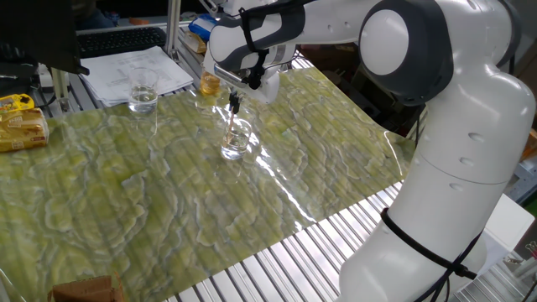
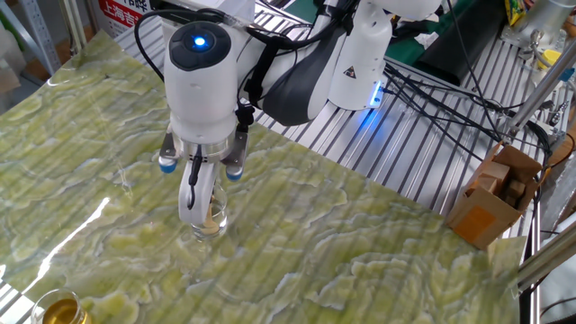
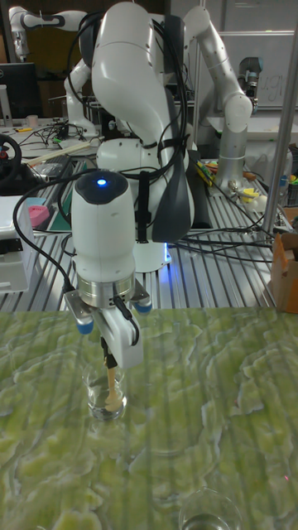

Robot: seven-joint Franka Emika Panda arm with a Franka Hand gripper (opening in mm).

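My gripper [image 1: 234, 104] points down over a clear glass [image 1: 235, 144] with some clear liquid in it. A thin tan stick [image 3: 112, 386] is pinched between its dark fingertips, and the lower end of the stick is inside the glass. In exterior view 3 the glass [image 3: 103, 405] stands upright on the green marbled sheet, with the fingertips at about its rim. The gripper's white body hides part of the glass [image 2: 212, 225] and the upper part of the stick in exterior view 2.
Another clear glass with liquid [image 1: 143, 96] stands near some papers [image 1: 134, 74]. A glass of amber liquid [image 1: 210, 82] is by the sheet's far edge. A yellow-brown package [image 1: 23, 130] lies at the left. An open cardboard box [image 2: 490, 202] sits beside the sheet. Much of the sheet is bare.
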